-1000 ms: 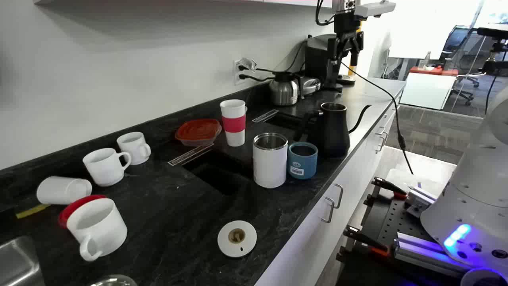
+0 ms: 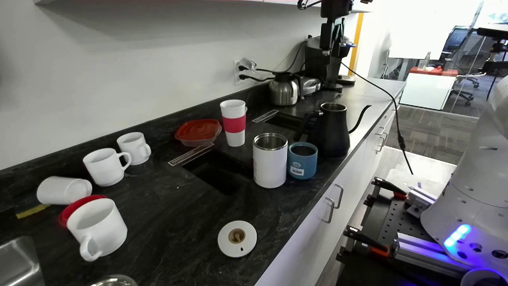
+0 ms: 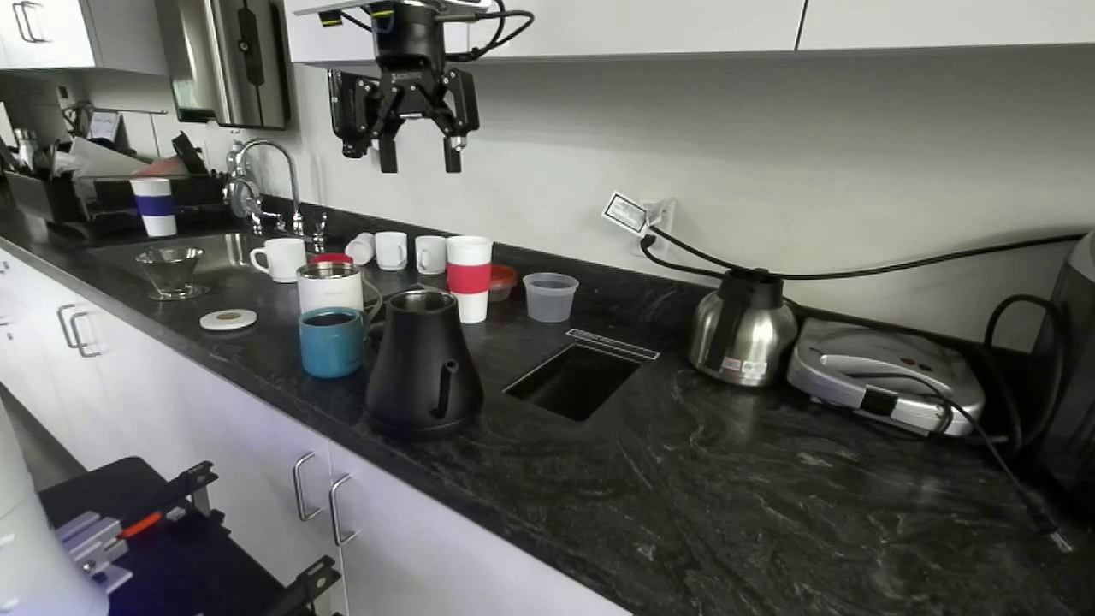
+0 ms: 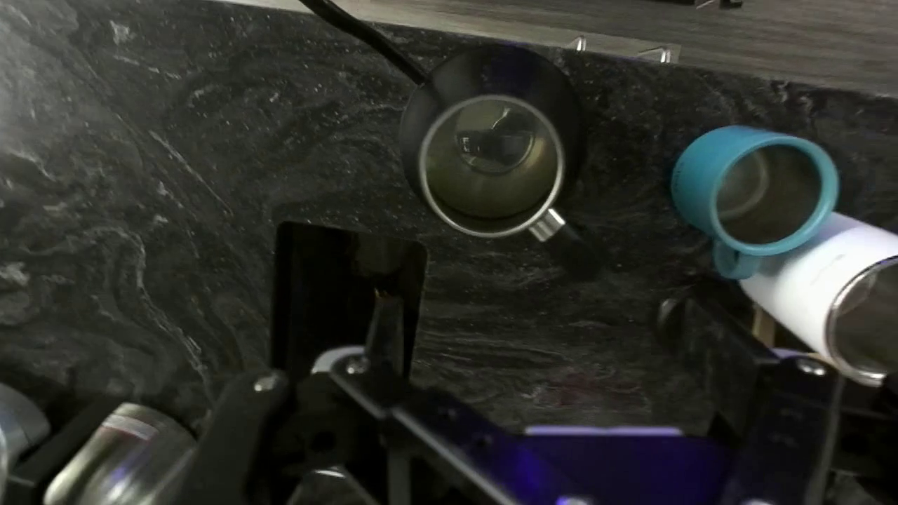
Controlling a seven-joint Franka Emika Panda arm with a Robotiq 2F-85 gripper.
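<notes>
My gripper [image 3: 420, 159] hangs high above the counter, open, with nothing between its fingers. In the wrist view the black gooseneck kettle [image 4: 497, 198] lies below and ahead of the fingers, lidless, with its open mouth facing up. The kettle's handle points toward the gap between the fingers. A teal mug [image 4: 711, 189] stands beside a white canister [image 4: 812, 286] with a metal rim. On exterior view 1, a round white lid [image 2: 237, 253] lies on the counter in front of the canister. A white cup with a red band [image 2: 233, 124] stands upright nearer the wall.
Several white mugs [image 2: 97, 228] cluster by the sink, one on its side. Near the wall are a red-lidded container [image 2: 197, 131], a steel carafe [image 3: 744, 334] and a silver appliance [image 3: 888, 375] with cables. A dark rectangular opening [image 3: 575, 382] interrupts the counter. Cabinets hang overhead.
In exterior view 1 my gripper has moved up and to the left, and its fingers appear turned. The objects on the counter have stayed in place.
</notes>
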